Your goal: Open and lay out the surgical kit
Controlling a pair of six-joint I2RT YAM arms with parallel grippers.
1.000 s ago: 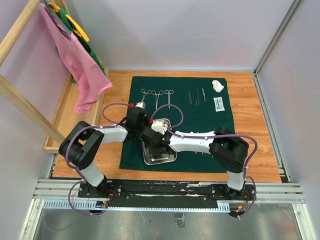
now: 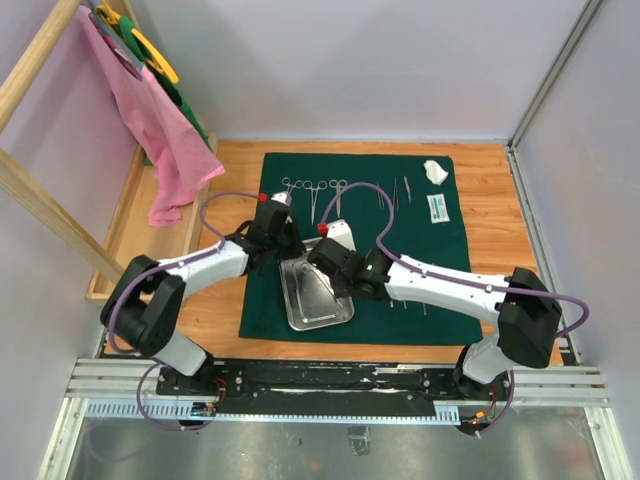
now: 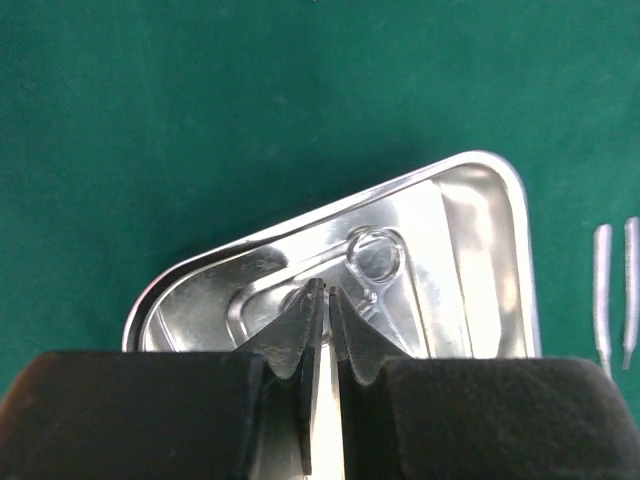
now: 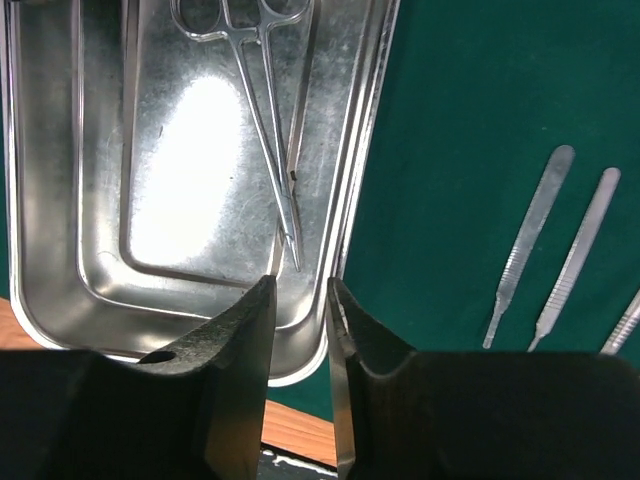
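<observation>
The steel tray [image 2: 315,310] lies on the green cloth [image 2: 270,320], both arms over it. In the left wrist view, a ringed instrument lies in the tray; my left gripper is over it, fingertips close together. In the right wrist view, a scissor-like instrument lies in the tray, and my right gripper hangs near the tray's corner, fingers apart, nothing seen between them.
Ringed instruments [image 2: 338,200], thin tools, a white packet [image 2: 437,208] and white gauze [image 2: 435,172] are laid out on the cloth. A wooden rack with hanging cloths [image 2: 175,175] stands at left.
Both arms have shifted since a second ago; the right arm's elbow has swung outward to the right, and the left arm has moved slightly.
</observation>
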